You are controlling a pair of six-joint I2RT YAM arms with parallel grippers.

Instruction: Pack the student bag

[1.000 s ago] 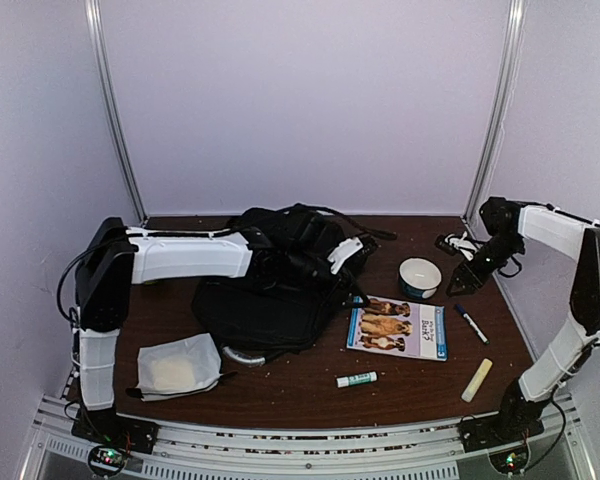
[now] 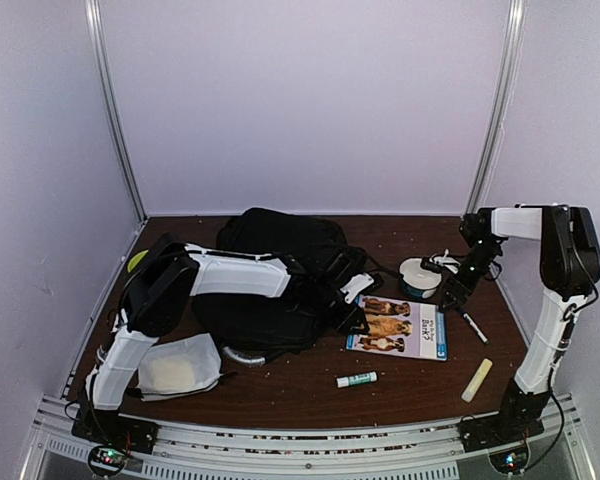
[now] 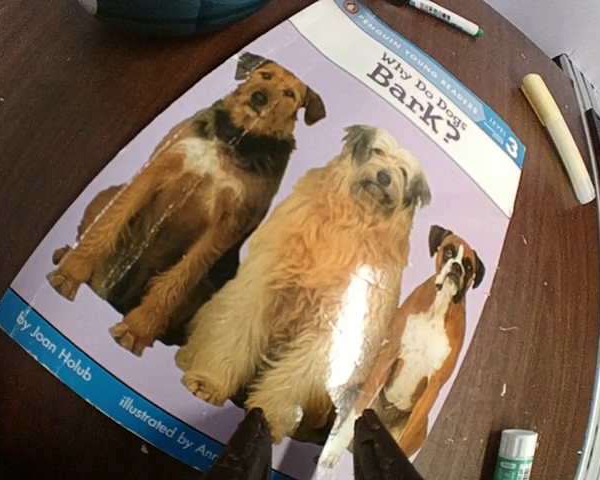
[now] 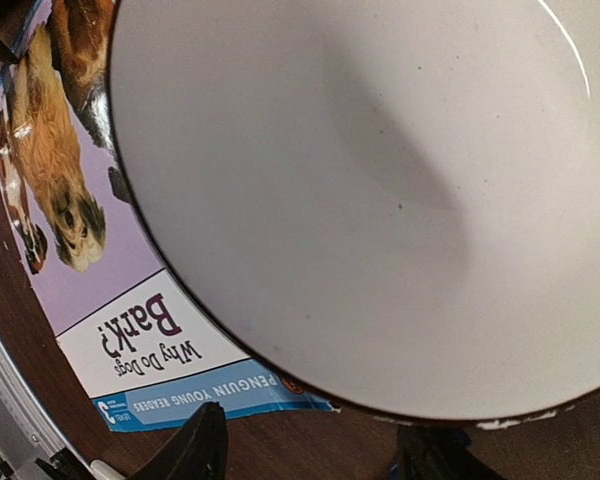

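Observation:
The picture book (image 2: 412, 328) with dogs on its cover lies flat on the table, right of the black bag (image 2: 250, 315). Over the book's left edge is my left gripper, its fingers part open and apart, with the cover (image 3: 230, 300) beneath them. Whether they touch it I cannot tell. A white bowl (image 2: 418, 275) with a dark outside stands behind the book. My right gripper is open at the bowl's right side; the bowl's inside (image 4: 330, 200) fills most of the right wrist view. The left arm hides part of the bag.
A glue stick (image 2: 357, 380) lies in front of the book. To the right are a marker (image 2: 473, 327) and a pale yellow stick (image 2: 476, 380). A translucent pouch (image 2: 178, 366) lies front left, and a yellow-green item (image 2: 137, 261) at the far left edge.
My left gripper has come forward and down to the book's left edge. The right gripper has moved left, closer to the bowl. Book and bowl have stayed in place.

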